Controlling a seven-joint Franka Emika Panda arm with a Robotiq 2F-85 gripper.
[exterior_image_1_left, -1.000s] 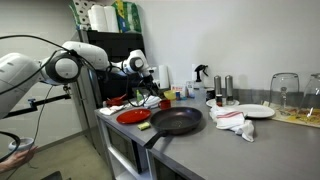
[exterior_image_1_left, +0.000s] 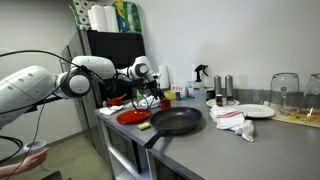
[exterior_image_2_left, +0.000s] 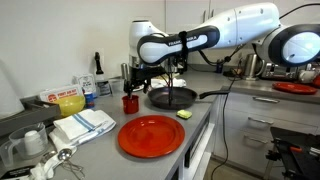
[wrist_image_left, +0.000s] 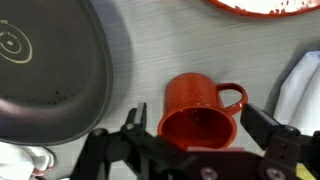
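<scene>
Below my gripper in the wrist view is a red mug (wrist_image_left: 192, 92), its handle pointing right. The gripper is open, its fingers spread wide to either side of the mug's mouth, and nothing is gripped. In exterior view 2 the same mug (exterior_image_2_left: 130, 104) stands upright on the counter under the gripper (exterior_image_2_left: 138, 84). From exterior view 1 the red mug (exterior_image_1_left: 166, 104) shows only small, and the fingertips are hard to make out there.
A dark frying pan (exterior_image_1_left: 176, 121) lies close to the mug, its handle over the counter's front edge. On the other side is a red plate (exterior_image_2_left: 152, 137). A cloth (exterior_image_2_left: 83, 126), a yellow-green sponge (exterior_image_2_left: 184, 114) and a yellow bowl (exterior_image_2_left: 71, 104) are nearby.
The arm has come down a little and shifted slightly toward the mug. The mug, pan and plate appear unmoved.
</scene>
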